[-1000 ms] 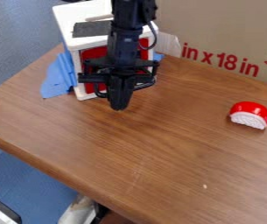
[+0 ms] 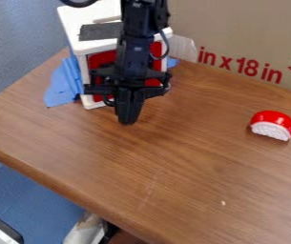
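My gripper hangs in the middle left of the camera view, black, in front of a white box with red on its front. Its fingertips point down near the wooden table; whether they are open or shut cannot be made out. A red, rounded object with a white face lies on the table at the right, well apart from the gripper.
A blue cloth lies left of the box. A cardboard sheet stands behind the table. The table's near-left edge drops to blue flooring. The centre and right foreground are clear.
The arm and gripper have shifted very slightly over the last second, downward. The objects have not visibly moved.
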